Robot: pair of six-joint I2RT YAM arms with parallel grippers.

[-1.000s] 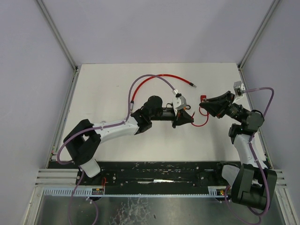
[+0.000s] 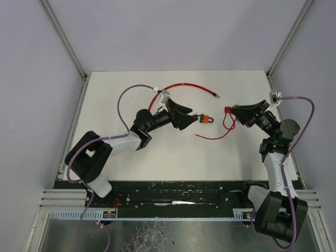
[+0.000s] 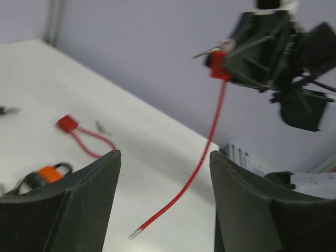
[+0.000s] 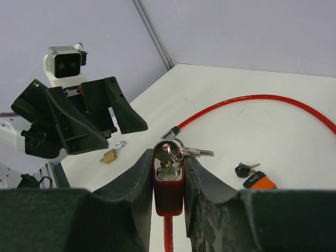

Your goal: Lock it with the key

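Observation:
My right gripper (image 2: 236, 112) is shut on a red lock body (image 4: 169, 194) with keys (image 4: 189, 151) on top, seen in the right wrist view; a red cable hangs from it to a metal tip. My left gripper (image 2: 186, 116) stands apart from it to the left, its fingers parted with nothing seen between them. An orange-and-black padlock (image 2: 205, 118) with keys lies on the table between them.
A long red cable (image 2: 184, 84) curves across the back. Another red lock lies on the table (image 2: 115, 94), and a small brass padlock (image 4: 109, 156) shows in the right wrist view. The left of the table is clear.
My left gripper has moved back to the left, away from the red cable and my right gripper, uncovering the orange padlock. The right gripper has shifted slightly rightward.

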